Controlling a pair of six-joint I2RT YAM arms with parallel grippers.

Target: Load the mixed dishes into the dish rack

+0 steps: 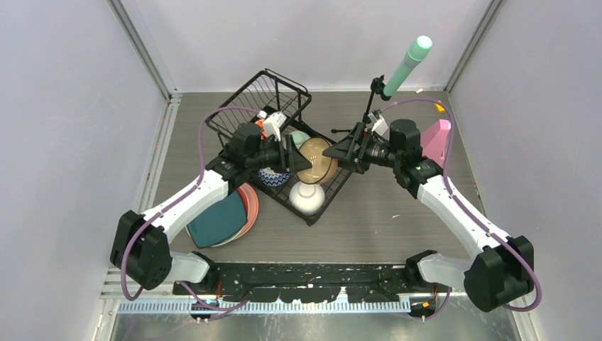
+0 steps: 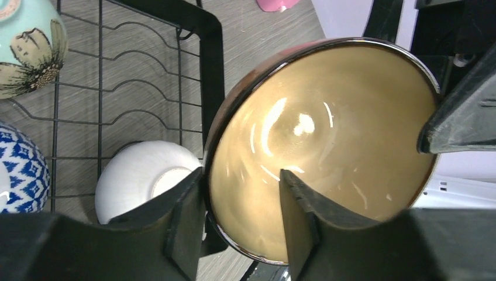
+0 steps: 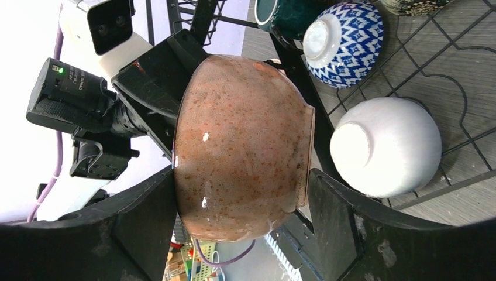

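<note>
A tan bowl with a speckled brown outside is held on edge above the dish rack, between my two grippers. My left gripper has its fingers either side of the near rim; whether they pinch it is unclear. My right gripper stands open around the bowl, fingers at its sides; contact is hard to judge. In the rack lie a white bowl, a blue patterned bowl, a dark green cup and a mint flowered cup.
Stacked plates with a teal square one on top lie left of the rack. A pink object and a stand with a mint cylinder are at back right. The table's right front is clear.
</note>
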